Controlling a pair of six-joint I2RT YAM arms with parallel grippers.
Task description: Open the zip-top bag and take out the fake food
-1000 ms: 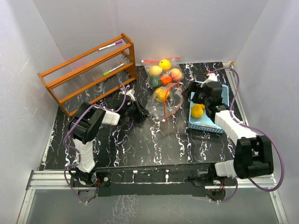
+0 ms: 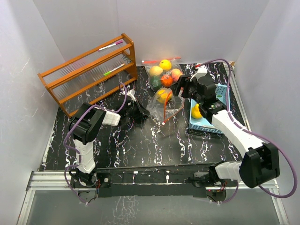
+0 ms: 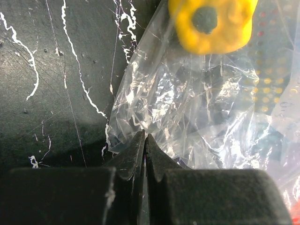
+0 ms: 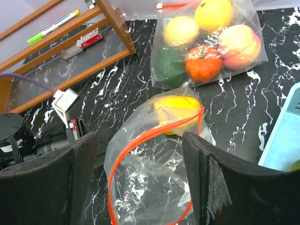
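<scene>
An opened zip top bag with an orange zip [image 2: 165, 105] lies in the middle of the table, a yellow fake food [image 4: 176, 107] inside it. In the left wrist view its clear plastic [image 3: 187, 103] spreads beside the yellow piece [image 3: 225, 33]. My left gripper [image 2: 144, 112] is shut at the bag's left edge, its tips [image 3: 139, 150] on or near the plastic; whether any film is between them is unclear. My right gripper is part open above the opened bag, nothing visible between its fingers.
A second bag of fake fruit [image 4: 211, 51] lies behind. A light blue basket [image 2: 208, 124] with yellow items is at the right. A wooden rack [image 2: 89, 70] stands back left. The front of the table is clear.
My right arm has moved from over the basket leftward toward the opened bag. The bag's orange zip has shifted shape. My left arm has stayed still.
</scene>
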